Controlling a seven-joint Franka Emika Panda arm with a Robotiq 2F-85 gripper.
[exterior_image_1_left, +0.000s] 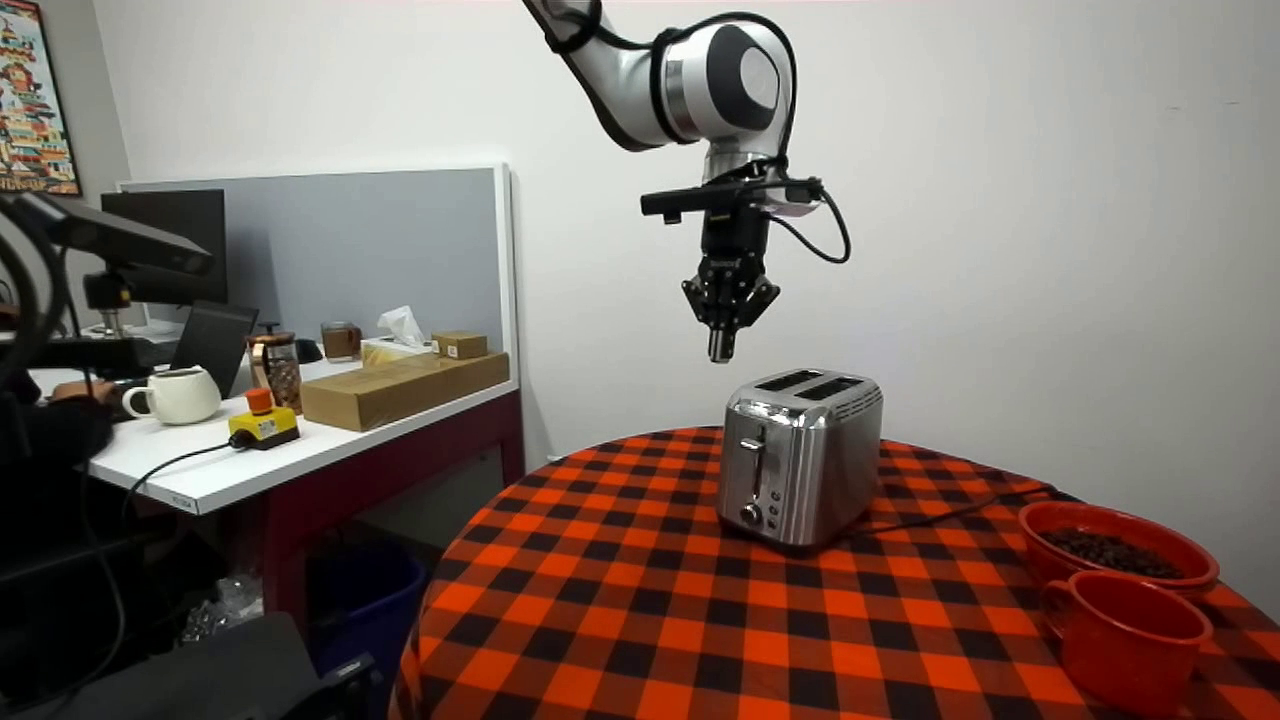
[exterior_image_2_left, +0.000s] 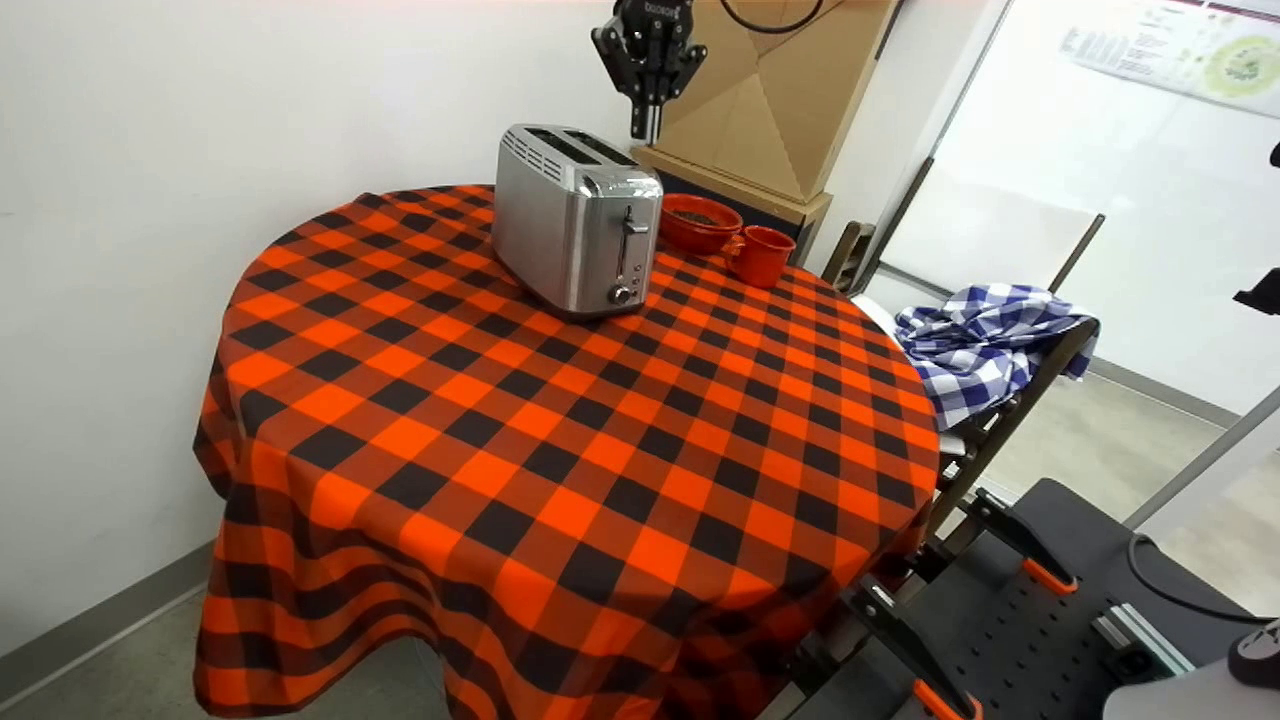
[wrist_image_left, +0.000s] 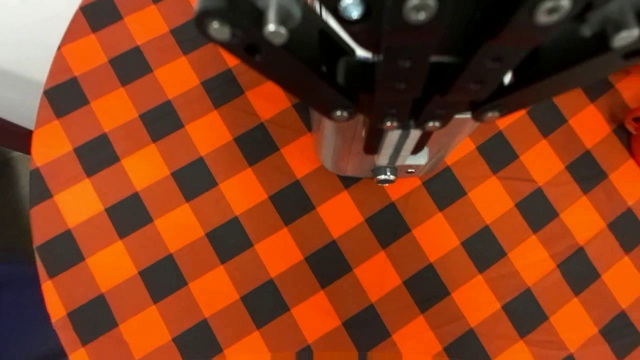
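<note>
Upright on the checked tablecloth is a silver two-slot toaster (exterior_image_1_left: 801, 462), its lever (exterior_image_2_left: 635, 227) raised near the top of its track. In the first exterior view my gripper (exterior_image_1_left: 720, 347) hangs in the air, above the toaster's height and a little to its left. The second exterior view has the gripper (exterior_image_2_left: 648, 124) near the toaster's lever end. Its fingertips touch each other, shut with nothing visible between them. The wrist view shows part of the toaster (wrist_image_left: 336, 144) behind the gripper, mostly hidden by it.
A red bowl (exterior_image_1_left: 1188, 556) of dark beans and a red mug (exterior_image_1_left: 1134, 654) stand at the table's right side. The toaster's black cord (exterior_image_1_left: 948, 516) runs across the cloth towards the bowl. Bare checked tablecloth (exterior_image_2_left: 540, 468) fills the table's front and middle.
</note>
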